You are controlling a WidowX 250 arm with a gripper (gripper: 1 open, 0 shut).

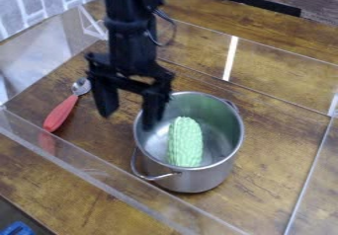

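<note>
The black gripper [129, 96] is blurred, hanging over the wooden surface with its fingers apart and nothing seen between them. It is just left of and above a steel pot [219, 158] that has wire handles. A light green corn cob [183, 143] lies inside the pot. To the left, a red-handled spoon [61, 111] with a metal head lies on the wood.
Clear plastic walls border the wooden surface [271, 155] on the left, front and right. The back and right of the wood are mostly clear. A small blue object [16, 229] shows at the bottom left corner.
</note>
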